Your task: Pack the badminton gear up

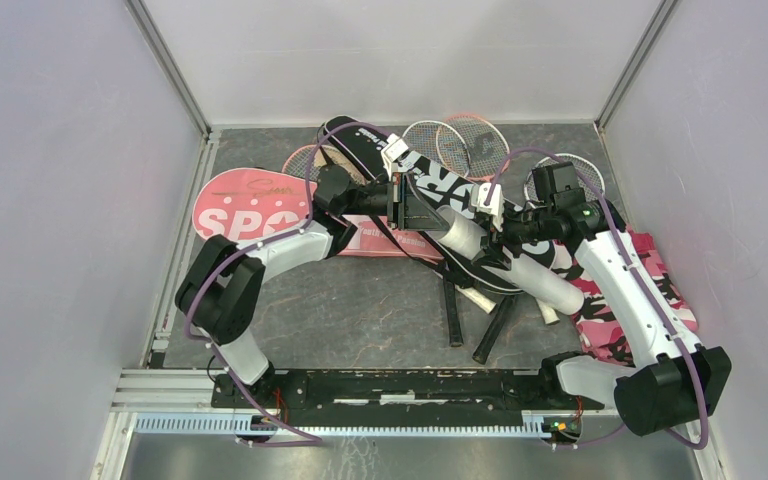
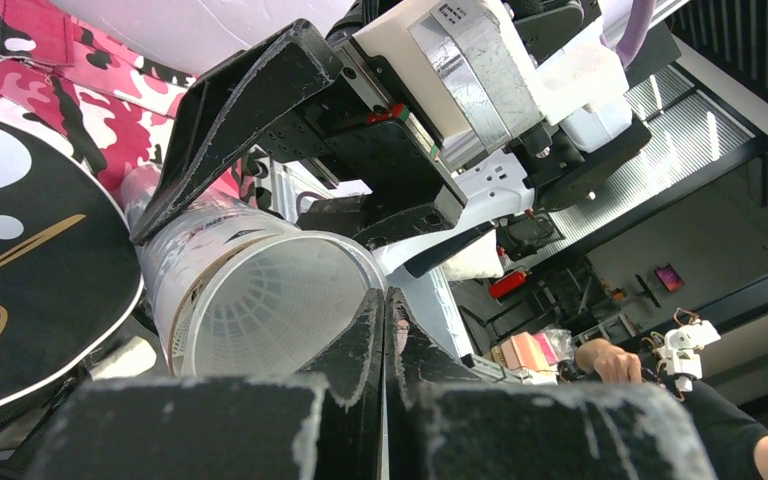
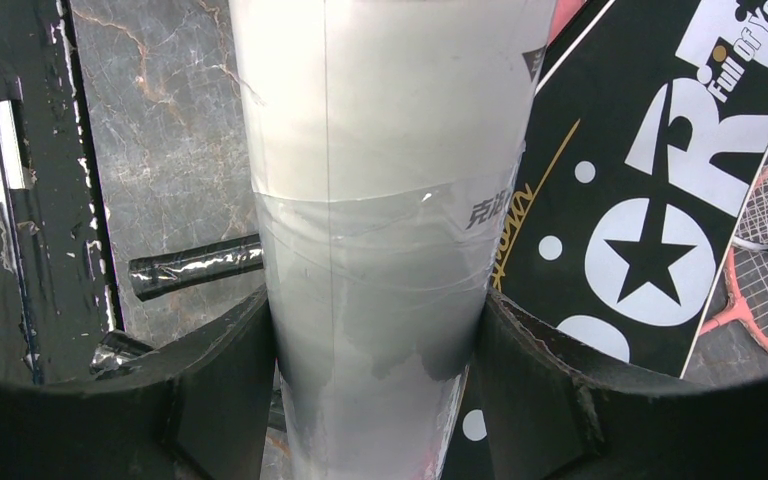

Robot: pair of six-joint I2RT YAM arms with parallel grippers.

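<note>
A white shuttlecock tube [image 1: 550, 285] [image 2: 210, 260] [image 3: 380, 140] slants above the black racket bag [image 1: 355, 145] [image 3: 620, 160]. My right gripper is shut round its body. My left gripper is at the tube's upper-left end with fingertips closed together; in the left wrist view the open end, shuttles' mesh visible inside, lies just beyond the tips. Whether they touch it I cannot tell. A red SPORTS bag [image 1: 250, 205] lies at the left, and a pink camouflage bag [image 1: 620, 330] at the right.
Several rackets [image 1: 475, 135] lie at the back and under the black bag, their handles [image 1: 453, 320] pointing to the front edge. Bare grey floor [image 1: 330, 310] shows at front left. Walls close in both sides and the back.
</note>
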